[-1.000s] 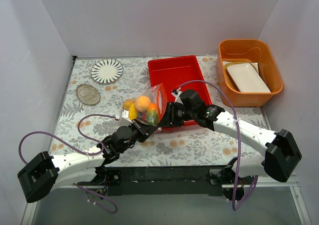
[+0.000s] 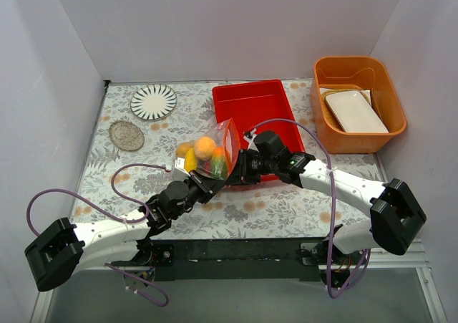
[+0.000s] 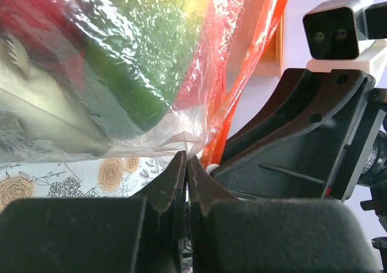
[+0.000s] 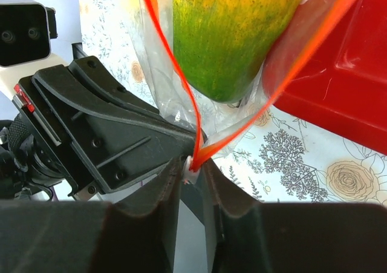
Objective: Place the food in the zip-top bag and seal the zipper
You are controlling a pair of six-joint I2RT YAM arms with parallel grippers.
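Observation:
The clear zip bag [image 2: 215, 140] with its orange-red zipper holds several foods, among them an orange [image 2: 204, 148] and a green-yellow mango [image 4: 233, 31]. My left gripper is shut on the bag's clear edge at its lower corner. My right gripper is at the same corner, where the orange zipper strips [image 4: 272, 103] meet at a white slider between its fingertips; whether it has closed on the slider is unclear.
A red bin [image 2: 250, 94] sits behind the bag. An orange bin [image 2: 358, 140] with white trays is at back right. Two plates [image 2: 152, 101] lie at the left; the front table is clear.
My right arm has shifted slightly leftward and down toward the bag corner. The left arm and bag look unchanged.

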